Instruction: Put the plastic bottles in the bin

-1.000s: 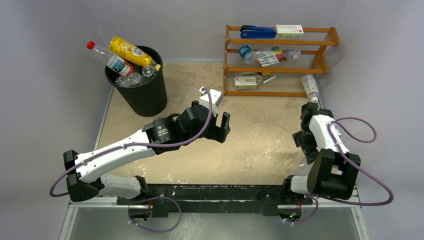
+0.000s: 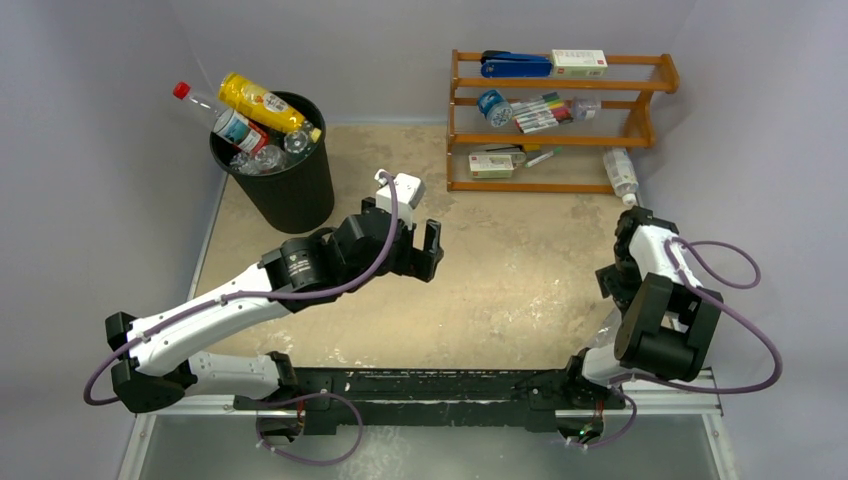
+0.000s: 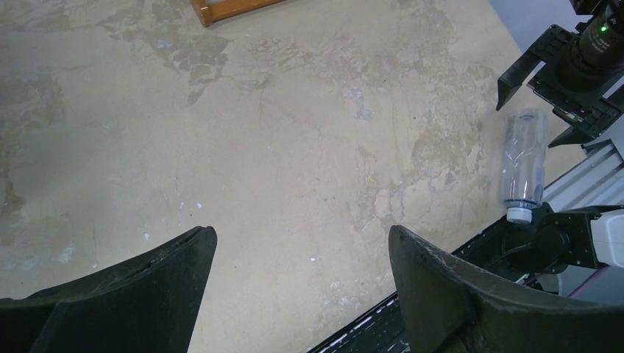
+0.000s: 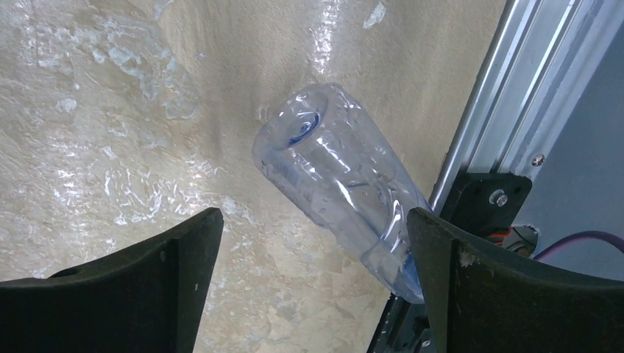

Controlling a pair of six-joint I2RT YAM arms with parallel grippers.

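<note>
A clear plastic bottle [image 4: 338, 176] lies on the table at the right edge, seen aslant below my open right gripper in the right wrist view; in the left wrist view the same bottle [image 3: 524, 158] lies beside that gripper's fingers. My left gripper [image 2: 410, 250] hangs over the middle of the table, open and empty. The black bin [image 2: 285, 200] at the back left is heaped with bottles, among them a yellow one [image 2: 260, 100] and one with a red cap [image 2: 205, 110]. Another bottle [image 2: 620, 172] lies by the rack's right end.
A wooden rack [image 2: 560, 185] at the back right holds a stapler, boxes, markers and small jars. The table's centre [image 2: 510, 290] is clear. Walls close in on both sides, and a dark rail runs along the front edge.
My left arm has drifted left. My right gripper has moved a little to the right over the bottle.
</note>
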